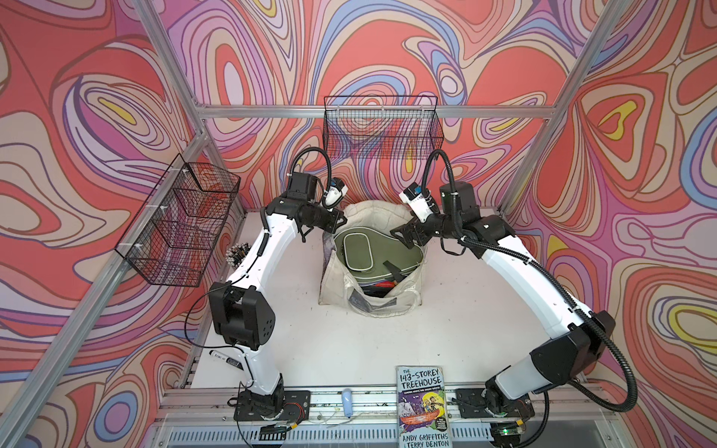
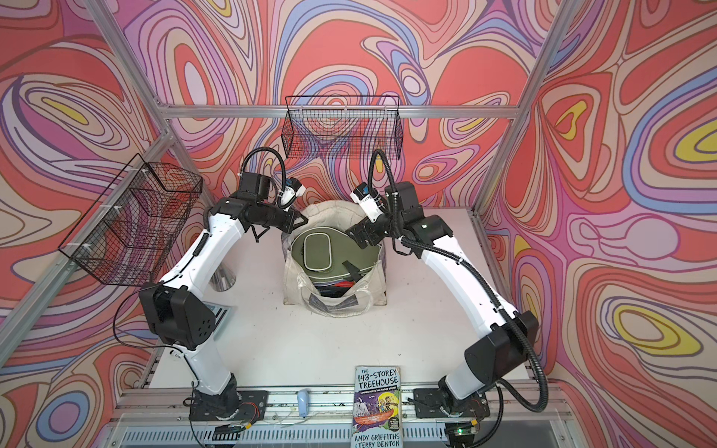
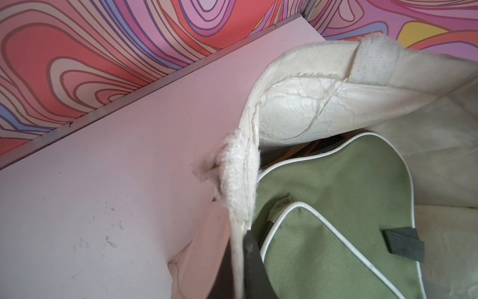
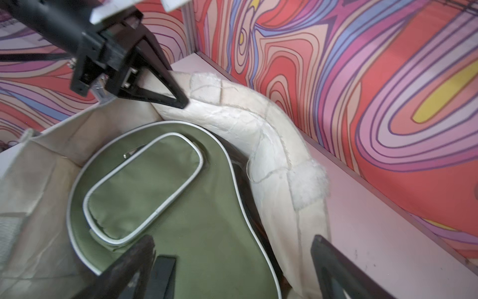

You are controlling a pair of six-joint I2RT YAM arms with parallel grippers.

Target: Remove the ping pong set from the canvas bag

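A cream canvas bag (image 1: 405,298) stands on the table with its mouth facing up. Inside it sits the green ping pong set case (image 1: 392,250), edged in white piping, with a smaller zipped pocket and a dark tab; its lower part is hidden by the bag. My left gripper (image 1: 340,222) is at the bag's left rim, shut with the thin canvas edge (image 3: 239,214) between its fingers. My right gripper hangs open at the right of the bag mouth. In the right wrist view its fingers spread across the case (image 4: 209,219) and the bag's rim, holding nothing.
Something red and dark (image 1: 381,288) shows in the bag, in front of the case. Wire baskets hang at the back (image 1: 383,134) and left (image 1: 179,224). A book (image 1: 423,407) lies at the front edge. The table is otherwise clear in front of the bag.
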